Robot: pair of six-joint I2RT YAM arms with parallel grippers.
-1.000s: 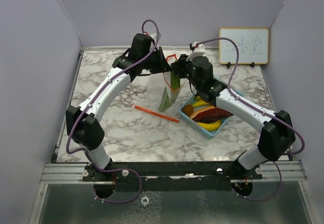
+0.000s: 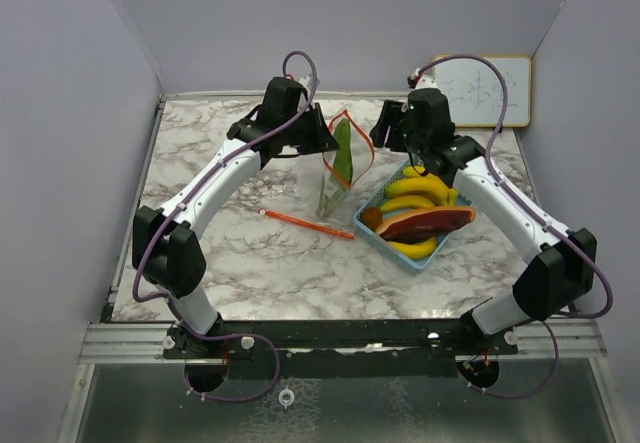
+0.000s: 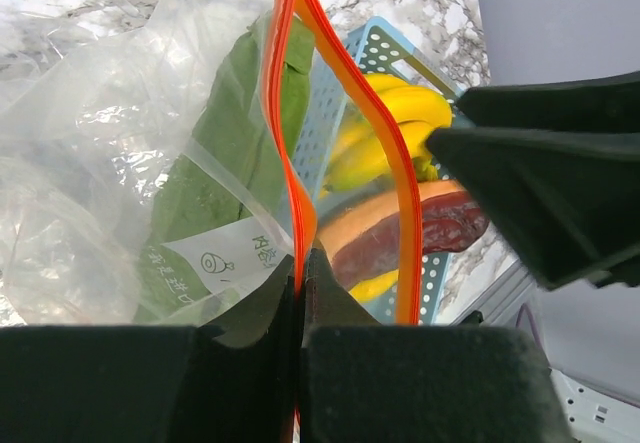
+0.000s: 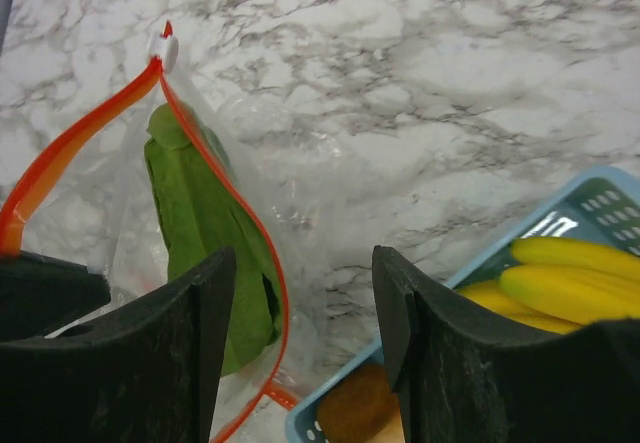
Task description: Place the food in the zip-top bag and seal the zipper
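A clear bag (image 4: 315,178) with an orange zip rim stands with its mouth open, a long green food item (image 4: 220,253) inside. My left gripper is shut on the orange rim (image 3: 297,203) at the bag's left side. To the right of the mouth hovers my right gripper (image 2: 380,135); its fingers (image 4: 395,303) are apart, with nothing between them. A blue basket (image 2: 368,235) holds several yellow bananas (image 2: 430,189), a dark red and orange long food (image 2: 425,225) and a brown round item (image 2: 372,217).
An orange strip (image 2: 305,223) lies on the marble table (image 2: 220,273) in front of the bag. A whiteboard (image 2: 485,88) stands at the back right. The table's front left is clear.
My right gripper was over the bag's mouth, and has moved right, away from it, uncovering the rim. Earlier, the left gripper shifted slightly; the green item stays in the bag.
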